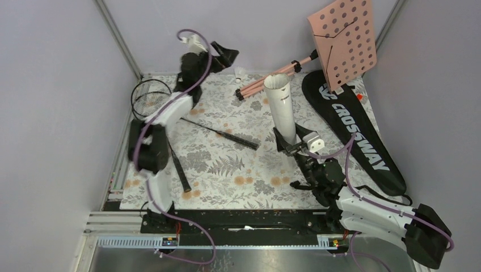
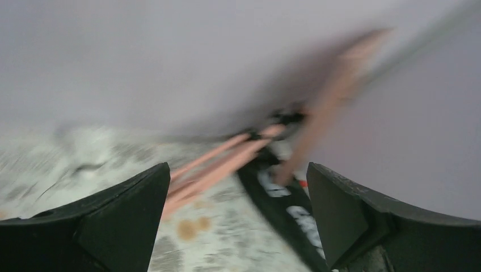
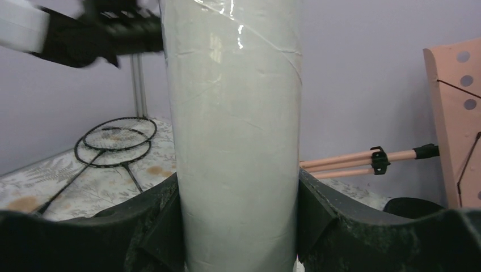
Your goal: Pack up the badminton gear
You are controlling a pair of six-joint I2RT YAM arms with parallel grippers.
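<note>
A white cylindrical shuttlecock tube (image 1: 280, 103) stands nearly upright, its open mouth facing up. My right gripper (image 1: 292, 144) is shut on its lower part, with dark fingers (image 3: 323, 224) against both sides. Whether its base touches the table is hidden. At the back, a white shuttlecock (image 1: 240, 74) lies near the wall, blurred in the left wrist view. My left gripper (image 1: 226, 55) hangs open above and left of it, nothing between its fingers. Two rackets (image 3: 119, 139) overlap at left, partly behind the left arm. A black racket bag (image 1: 354, 130) lies flat at right.
Folded pink tripod legs (image 1: 269, 83) lie at the back, just right of the shuttlecock. A pink perforated panel (image 1: 345, 42) leans in the back right corner. Racket handles (image 1: 237, 140) cross the middle; the front centre cloth (image 1: 238, 190) is clear.
</note>
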